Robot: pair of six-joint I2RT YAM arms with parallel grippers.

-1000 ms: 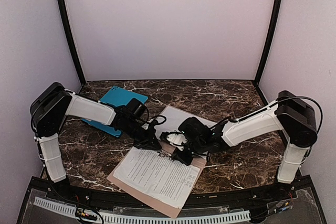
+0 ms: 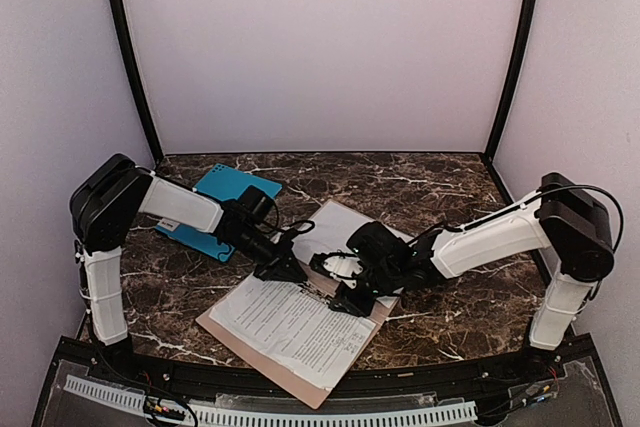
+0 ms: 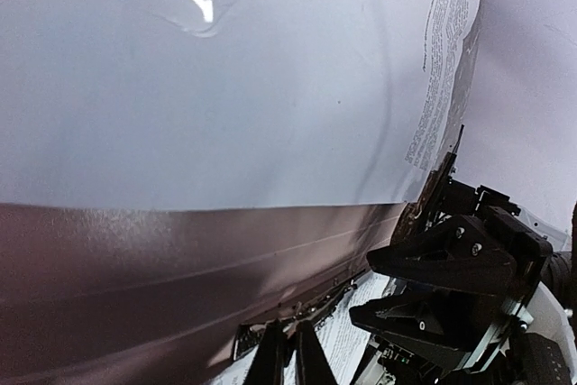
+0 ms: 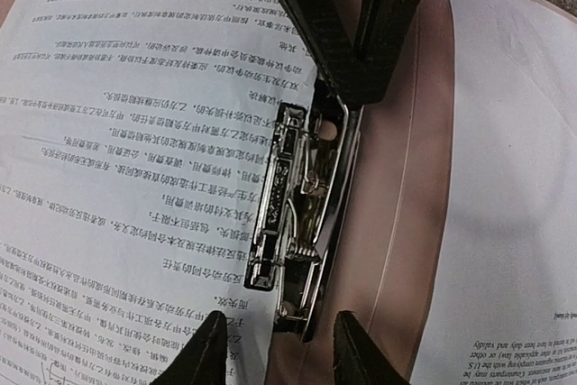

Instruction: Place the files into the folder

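Note:
An open pinkish folder (image 2: 290, 382) holds printed papers (image 2: 285, 332) on its front half and a lighter sheet (image 3: 216, 114) on the back half. Along its spine sits a metal clip (image 4: 293, 214). My left gripper (image 2: 290, 272) is at the clip's left end, shut, its tips at the clip in the left wrist view; what is between them is hidden. My right gripper (image 2: 350, 302) is over the clip's right end; in the right wrist view its two fingertips (image 4: 212, 340) stand apart at the clip's near end, with nothing clearly held.
A blue clipboard (image 2: 225, 182) lies at the back left, partly under the left arm. The marble table is clear at the back and front right. White walls bound the sides and back.
The folder with its papers has shifted slightly left and toward the back. Both arms have shifted slightly, the right gripper a little to the right.

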